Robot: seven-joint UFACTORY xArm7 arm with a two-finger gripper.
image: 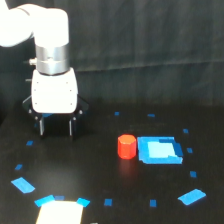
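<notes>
A small red block [127, 147], rounded in outline, rests on the black table right of the middle. Close to its right side is a blue tray [143, 160] with a white inside. On the left my gripper [57, 127] points downward, its two dark fingers [72, 128] spread apart and nothing visible between them. It is well to the left of the red block and touches neither block nor tray. How high the fingers are above the table is hard to tell.
A pale object [60, 213] is cut off by the bottom edge at the left. Blue tape strips [191, 197] and several small blue marks lie on the table. The dark surface between gripper and red block looks clear, as does the area in front.
</notes>
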